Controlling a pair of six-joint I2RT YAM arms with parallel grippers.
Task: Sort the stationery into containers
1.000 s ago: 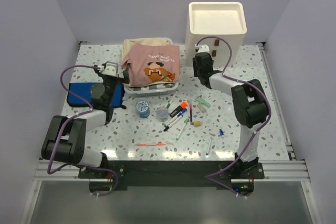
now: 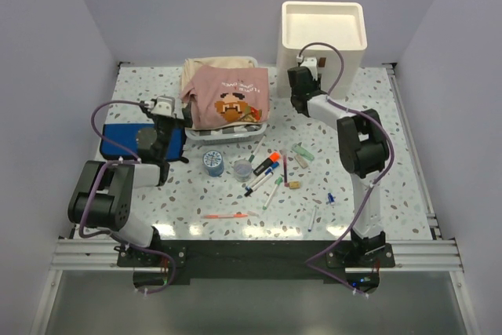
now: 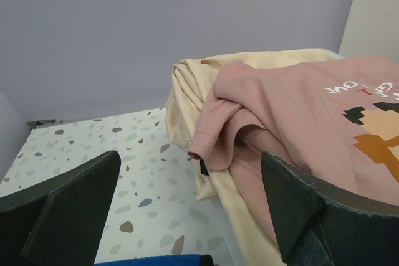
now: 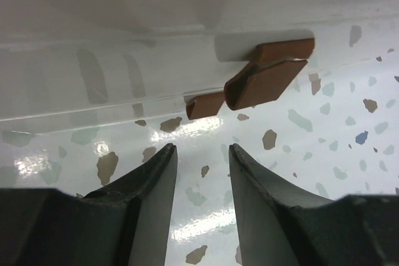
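Observation:
Pens and markers, such as the orange marker (image 2: pixel 267 164), the orange pen (image 2: pixel 225 216) and a green pen (image 2: pixel 274 192), lie loose mid-table with a blue round tin (image 2: pixel 212 162) and a clear cup (image 2: pixel 242 169). My right gripper is part open at the front wall of the white container (image 2: pixel 321 25), facing brown clips (image 4: pixel 265 82) on it, nothing between its fingers. My left gripper is open over the blue mat (image 2: pixel 124 139), beside the bin with cloth.
A clear bin (image 2: pixel 223 137) filled with pink cloth (image 2: pixel 229 92) and cream cloth stands at the back centre. The front right of the table holds only small items and is mostly free.
My right gripper and arm have shifted slightly along the white container's front and closer in. The left arm has moved very slightly. The table items are unchanged.

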